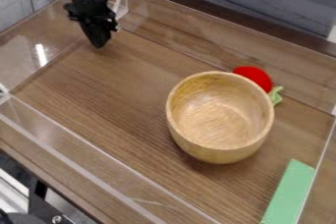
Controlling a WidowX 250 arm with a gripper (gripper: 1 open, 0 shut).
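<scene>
My gripper [97,33] is at the upper left of the camera view, low over the wooden table near its back-left part; whether its fingers are open or shut is too small to tell. A wooden bowl [219,117] sits right of centre. Behind it lies a red object [252,77] with a green part [274,96] at its right. A pale green rectangular item [289,191] lies at the front right.
The middle and left of the wooden table [98,130] are clear. The bowl and the items around it take up the right side.
</scene>
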